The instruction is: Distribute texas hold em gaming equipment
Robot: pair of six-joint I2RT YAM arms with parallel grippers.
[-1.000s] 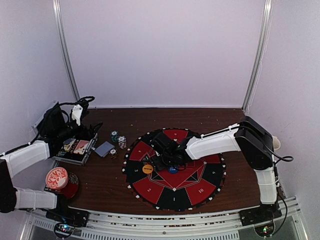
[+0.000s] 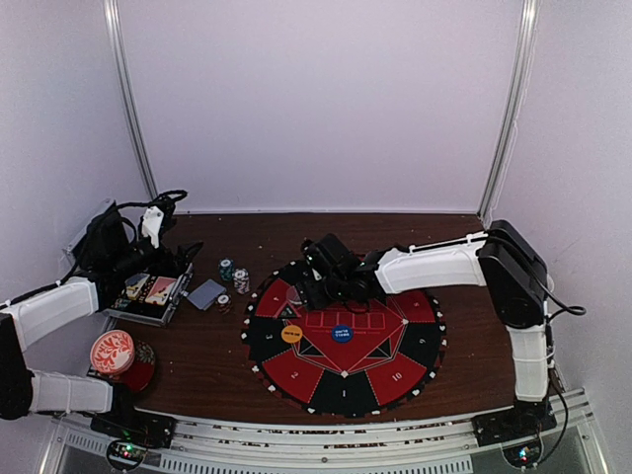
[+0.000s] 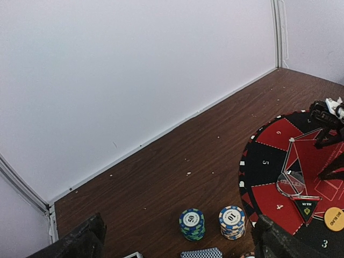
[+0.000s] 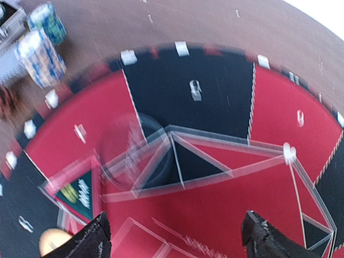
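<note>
A round red-and-black game mat lies on the table. On it are an orange button, a blue button, a dark triangular piece and a clear round disc. Over the mat's left part is my right gripper, its fingers apart and nothing between them; the clear disc lies ahead of it, blurred. At the left, above the open case, my left gripper stands open and empty. Chip stacks and a blue-backed card deck lie between case and mat.
A second chip stack stands close to the mat's left edge, with a smaller stack nearby. A red patterned round piece is at the front left. Free tabletop runs along the back.
My right gripper moved toward the back, away from the blue button, uncovering it. The left arm has stayed still.
</note>
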